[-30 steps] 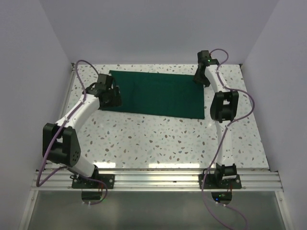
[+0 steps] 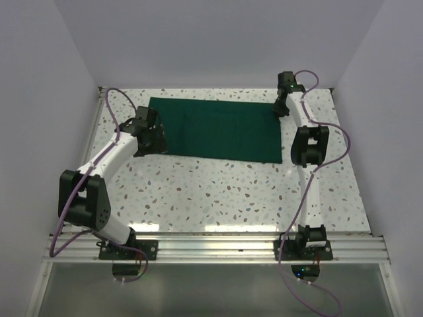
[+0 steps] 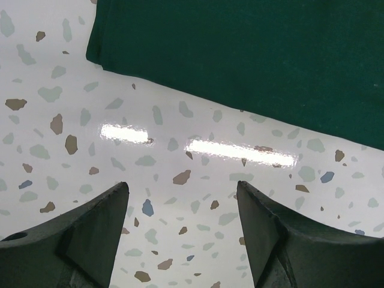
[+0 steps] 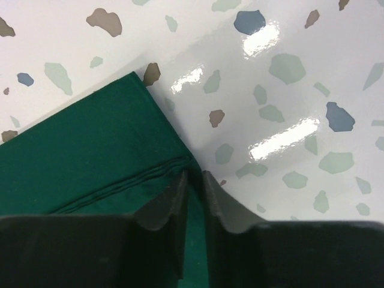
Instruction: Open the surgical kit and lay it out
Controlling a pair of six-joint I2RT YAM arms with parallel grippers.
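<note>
A dark green cloth lies spread flat over the back half of the table. My left gripper stands wide open with only speckled tabletop between its fingers; in the left wrist view, an edge of the cloth runs beyond the fingertips. My right gripper is at the cloth's right edge, close to its back corner. Its fingers are close together with a narrow gap, and a folded ridge of green cloth runs up to the tips. Whether cloth is pinched there is unclear.
Speckled white tabletop is bare in front of the cloth. A strip of table also lies free behind it. Grey walls close off the back and sides, and purple cables loop along both arms.
Over the last second, my left gripper shifted slightly and my right gripper moved a little to the right, toward the cloth's right edge. The cloth looks the same.
</note>
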